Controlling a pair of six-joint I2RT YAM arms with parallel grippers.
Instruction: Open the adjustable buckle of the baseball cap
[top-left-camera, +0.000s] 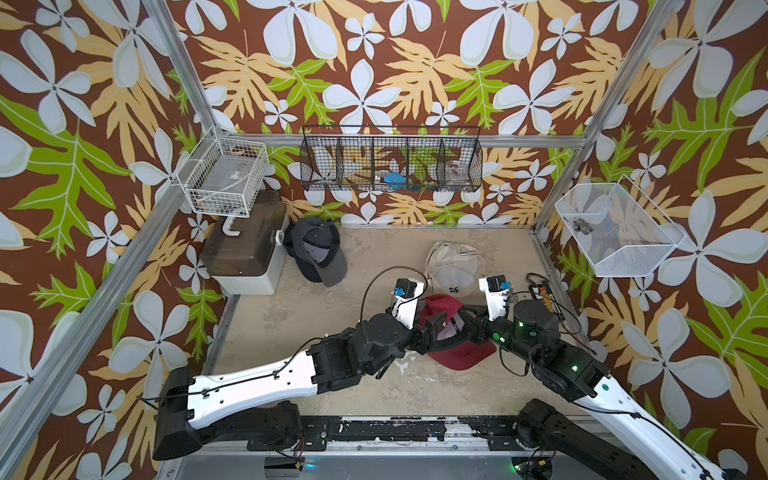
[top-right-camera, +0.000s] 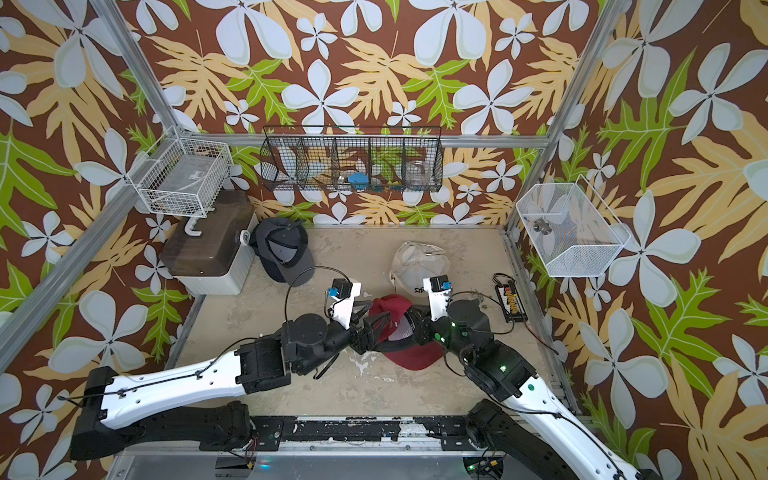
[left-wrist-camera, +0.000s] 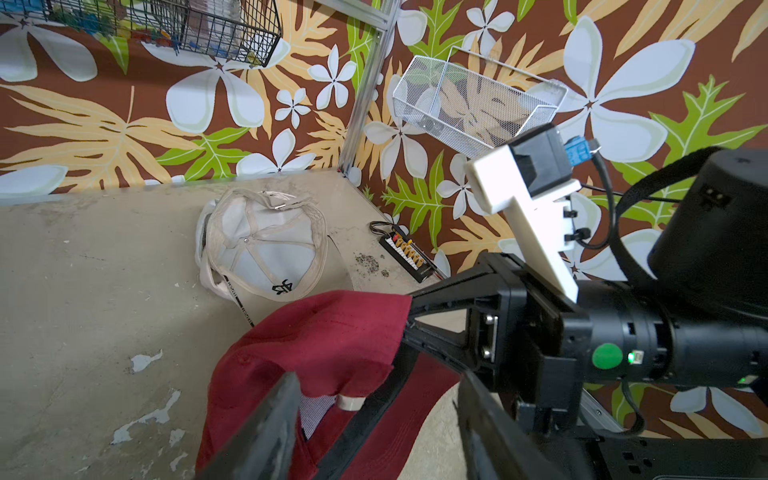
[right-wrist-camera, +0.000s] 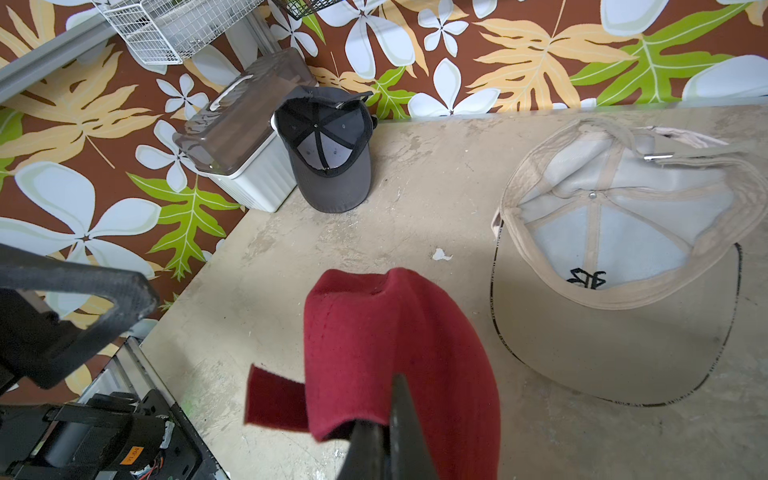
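Note:
The red cap (top-left-camera: 458, 354) lies on the table between both grippers, its dark inner band showing. My right gripper is shut on the edge of the cap's red cloth, which rises around its fingers in the right wrist view. A short red strap (right-wrist-camera: 276, 400) sticks out to the left there. My left gripper stands part open at the cap's near left side, fingers apart. Behind them in its view are the cap's crown (left-wrist-camera: 312, 332) and a pale tag (left-wrist-camera: 350, 402). The cap's buckle cannot be made out.
A beige cap (right-wrist-camera: 608, 240) lies open side up behind the red one. At the back left, a dark grey cap (top-left-camera: 316, 252) leans by the brown-lidded box (top-left-camera: 244, 240). A small black strip with yellow connectors and wires (left-wrist-camera: 406, 252) sits at the right edge. Table left of the caps is bare.

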